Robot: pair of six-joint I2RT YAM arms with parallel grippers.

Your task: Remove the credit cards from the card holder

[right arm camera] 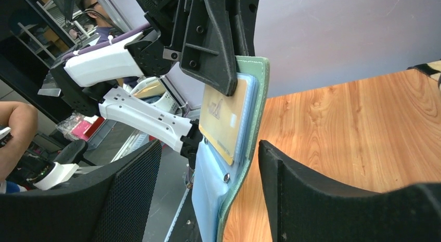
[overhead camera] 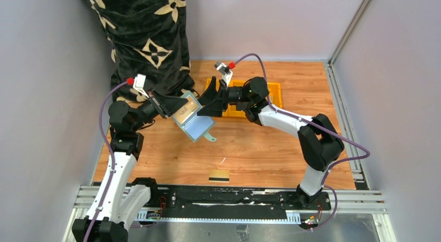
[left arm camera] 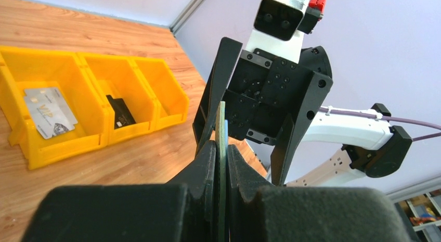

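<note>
A green and light-blue card holder [overhead camera: 196, 126] hangs open above the table, its top edge pinched by my left gripper [overhead camera: 182, 103]. In the right wrist view a gold card [right arm camera: 223, 117] sits in the pocket of the holder [right arm camera: 257, 96], partly covered by the left fingers [right arm camera: 218, 49]. My right gripper is open, one finger on each side of the holder with gaps between, touching neither face as far as I can tell. In the left wrist view the holder [left arm camera: 221, 148] appears edge-on, and the right gripper stands behind it.
Behind the right arm is a yellow three-part bin [left arm camera: 112, 96]; pale cards [left arm camera: 49, 111] lie in one compartment, a black card [left arm camera: 120, 111] in another. Another gold card [overhead camera: 219, 175] lies near the table's front edge. A dark patterned cloth [overhead camera: 148, 39] covers the back left.
</note>
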